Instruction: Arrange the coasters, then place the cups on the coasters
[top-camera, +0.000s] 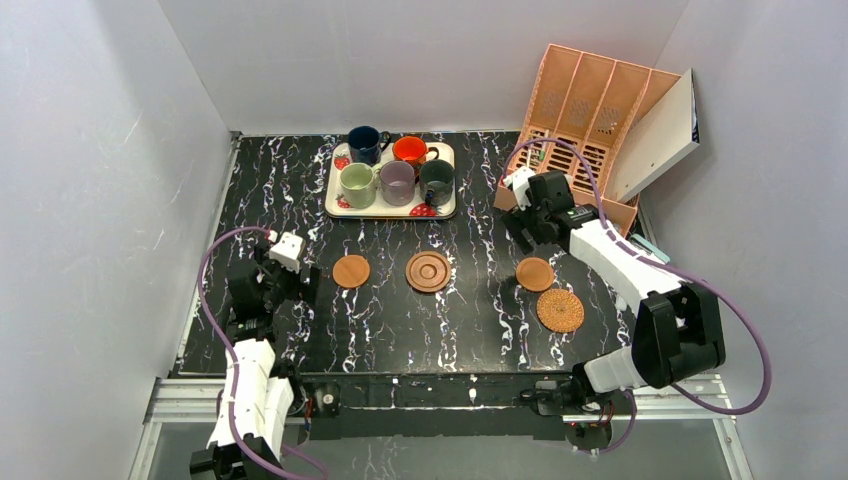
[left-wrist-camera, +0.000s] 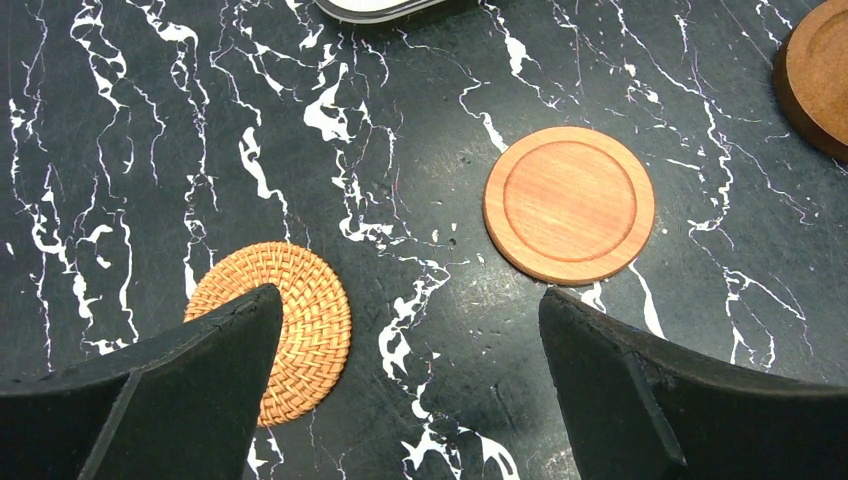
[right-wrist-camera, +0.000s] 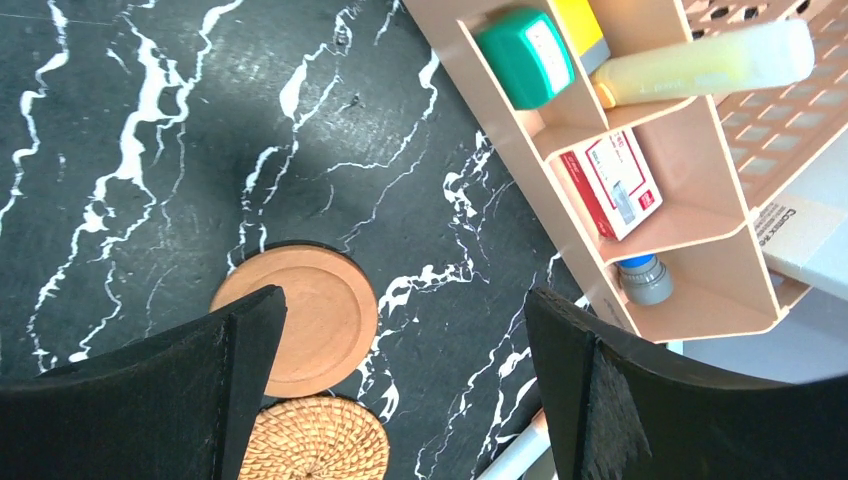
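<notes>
Several cups stand together on a tray at the back: navy, orange-red, light green, mauve and dark green. Two light wooden coasters, a darker grooved coaster and a woven coaster lie bare on the table. My left gripper is open and empty, over another woven coaster hidden from above. Also open and empty, my right gripper hangs near the organizer, away from the cups.
A peach organizer with small goods in its front compartments fills the back right corner, a white panel leaning beside it. Between the tray and the coasters the dark marbled table is clear, as is its front.
</notes>
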